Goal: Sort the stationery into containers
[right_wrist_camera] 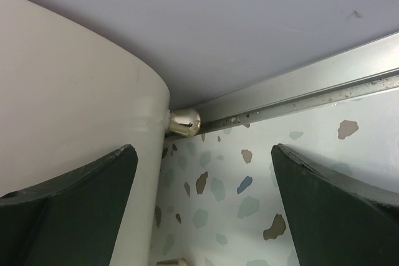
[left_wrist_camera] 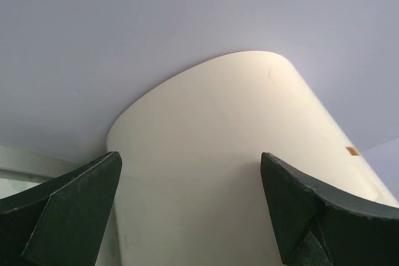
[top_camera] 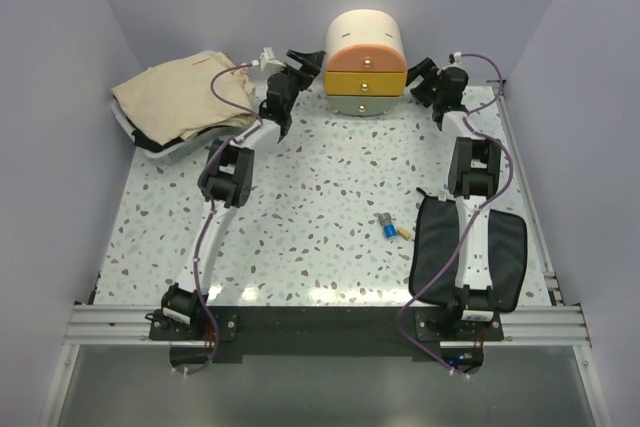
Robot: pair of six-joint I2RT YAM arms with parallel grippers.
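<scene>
A rounded cabinet (top_camera: 366,32) stands against the back wall, its orange drawer (top_camera: 366,60), yellow drawer (top_camera: 366,85) and green drawer (top_camera: 364,105) all appearing closed. At its left side is my left gripper (top_camera: 316,61), open, with the cream cabinet body (left_wrist_camera: 199,129) beyond its fingers. My right gripper (top_camera: 416,78) is at the cabinet's right side, also open; no object is held between its fingers. A blue-labelled item (top_camera: 389,231) and a small tan piece (top_camera: 405,234) lie close together on the front right of the table.
At the back left, beige cloth (top_camera: 185,92) lies over a white basket (top_camera: 190,145). A black zippered pouch (top_camera: 470,253) lies at the front right, under the right arm. The table's centre (top_camera: 330,177) is clear.
</scene>
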